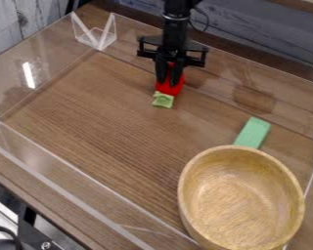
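Note:
The black gripper (170, 70) hangs at the top centre of the view, shut on a red object (174, 86), which it partly hides. A small light green piece (163, 100) sits just below the red object, touching it or very close.
A large tan bowl (241, 195) fills the lower right, with a green block (250, 133) behind it. The wooden table (94, 117) is clear at left and centre. A clear plastic item (94, 31) stands at the upper left.

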